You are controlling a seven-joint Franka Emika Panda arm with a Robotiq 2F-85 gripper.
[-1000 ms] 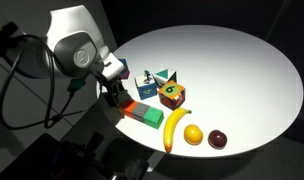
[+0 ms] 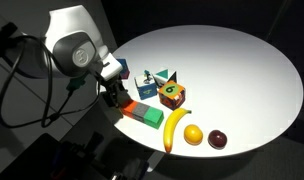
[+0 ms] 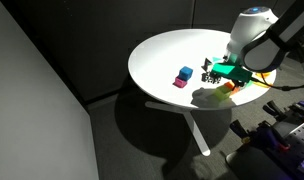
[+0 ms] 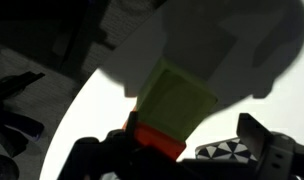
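My gripper is open at the left side of the table. In the wrist view, a dark yellow-green block (image 4: 176, 98) and a red-orange block (image 4: 158, 141) lie end to end at the fingers, the red one near the left finger. It is too dark there to tell whether either finger touches a block. Exterior view 1 shows a row of blocks just in front of the gripper: a red block (image 2: 130, 106) at the near end and a green block (image 2: 154, 118) at the far end. The fingertips are partly hidden in that view.
A patterned orange cube (image 2: 172, 95) and a blue box (image 2: 145, 87) stand behind the row. Right of it lie a banana (image 2: 175, 128), an orange (image 2: 193, 134) and a dark red fruit (image 2: 217, 139). The far right of the white table (image 2: 262, 80) is clear.
The arm has stayed still in exterior view 1. The blocks and fruit stay where they were.
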